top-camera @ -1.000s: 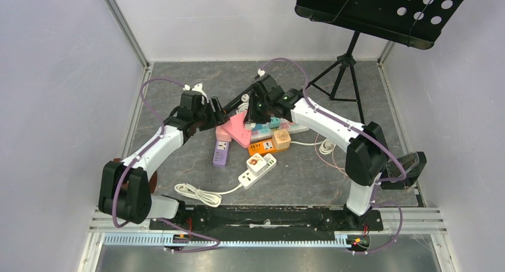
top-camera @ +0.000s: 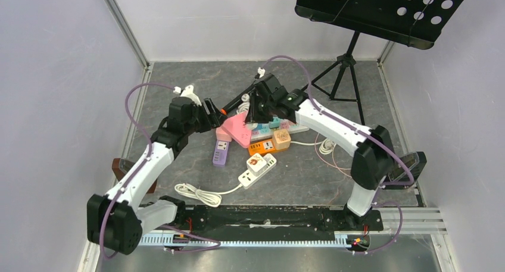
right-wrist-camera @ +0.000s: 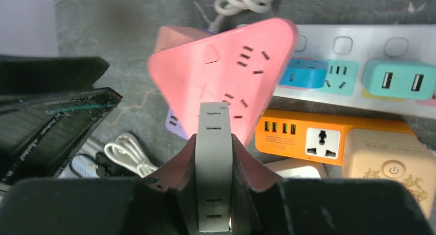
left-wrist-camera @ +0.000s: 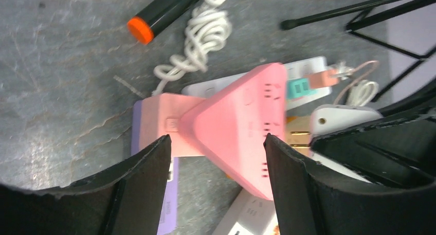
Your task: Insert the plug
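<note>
A pink triangular socket [left-wrist-camera: 241,122] sits atop or against a smaller pink block [left-wrist-camera: 154,116] in the middle of the workspace. My right gripper is shut on a grey rectangular plug body [right-wrist-camera: 213,116], held above the pink triangle's lower part; any pins are hidden. My left gripper is open above the pink pieces, with nothing visible between its fingers.
A purple strip [top-camera: 220,153], an orange strip [top-camera: 260,147], a beige cube [top-camera: 281,140], white strips [right-wrist-camera: 406,39] and coiled cables surround the pink socket. A black tube [left-wrist-camera: 169,8] lies behind; a stand [top-camera: 345,63] occupies the back right.
My left arm has drawn slightly back toward the lower left. The right arm has shifted a little upward in the top view.
</note>
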